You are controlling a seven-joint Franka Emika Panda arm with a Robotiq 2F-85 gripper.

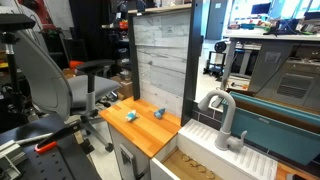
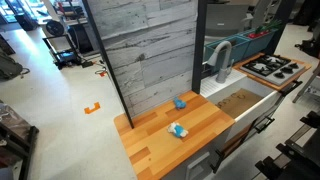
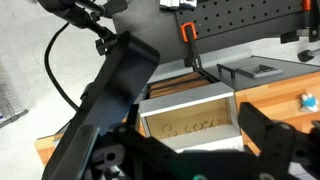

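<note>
My gripper is open in the wrist view, its dark fingers standing wide apart with nothing between them. Beyond and below that gap lies a white-walled, open drawer-like compartment with a brownish bottom. On the wooden counter rest two small things, apart from each other: a blue one near the back panel and a light blue-and-white one nearer the front. One small pale blue item shows at the wrist view's right edge. Neither exterior view shows the gripper clearly.
A grey curved faucet rises behind the compartment. The stovetop lies farther right. A tall whitewashed plank panel backs the counter. Bare wood surrounds the two small items; a dark perforated base plate spans the wrist view's top.
</note>
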